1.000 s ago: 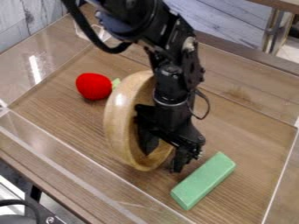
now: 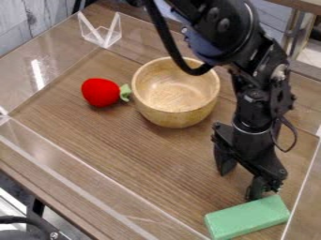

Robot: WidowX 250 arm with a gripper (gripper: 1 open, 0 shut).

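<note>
My black gripper (image 2: 242,165) is low over the wooden table at the right, open, its lower fingers close to the table and to a green block (image 2: 246,217) at the front right edge. A tan bowl (image 2: 175,111) stands upright behind and left of the gripper. A red vegetable-like object (image 2: 100,92) with a pale green end lies to the bowl's left.
The table (image 2: 88,169) is bare at the left and front middle. A clear plastic V-shaped object (image 2: 100,28) is at the back left. A wooden ledge runs along the top right.
The bowl, earlier tipped on its side at the gripper, now stands upright farther back. My gripper has moved right, and the green block lies nearer the front.
</note>
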